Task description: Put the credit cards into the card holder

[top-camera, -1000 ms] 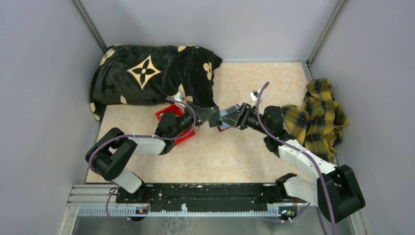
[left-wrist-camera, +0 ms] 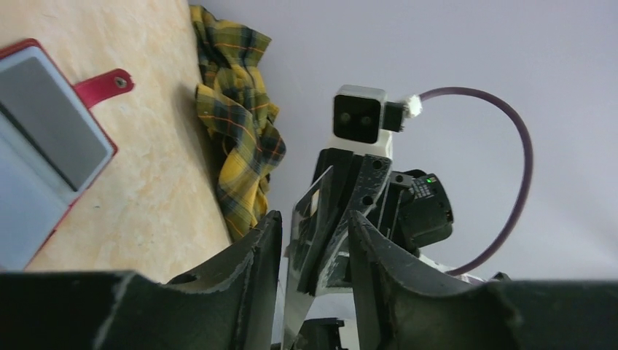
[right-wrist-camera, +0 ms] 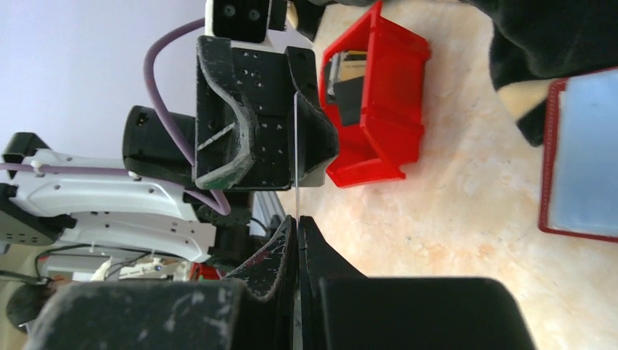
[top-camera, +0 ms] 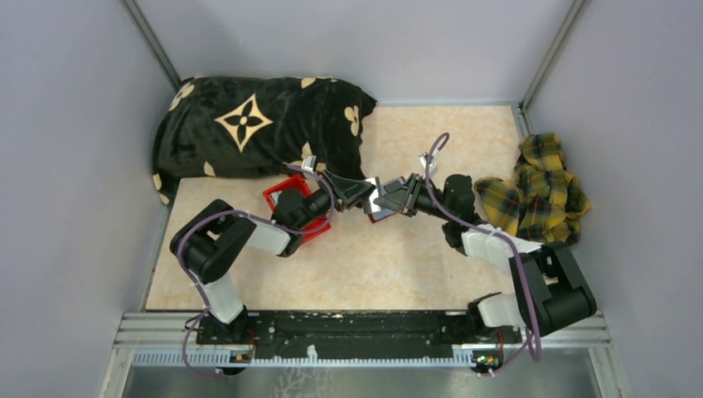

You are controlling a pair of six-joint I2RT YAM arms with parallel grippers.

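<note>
A thin card [right-wrist-camera: 296, 157], seen edge-on in the right wrist view, is pinched in my shut right gripper. Its far part reaches between the spread fingers of my left gripper, which is open around the card. In the top view the card [top-camera: 375, 193] shows bright between the two grippers. The card holder lies spread open on the table below; its grey-and-pale-blue pocket side [left-wrist-camera: 44, 117] and red snap strap [left-wrist-camera: 106, 87] show in the left wrist view. More cards [right-wrist-camera: 351, 95] stand in a red bin [right-wrist-camera: 399, 95].
A dark patterned cushion [top-camera: 273, 124] fills the back left, close to the holder. Plaid cloth [top-camera: 539, 191] is heaped at the right. Bare table [top-camera: 373, 274] lies in front, and the left arm hangs over the red bin.
Both arms have shifted slightly.
</note>
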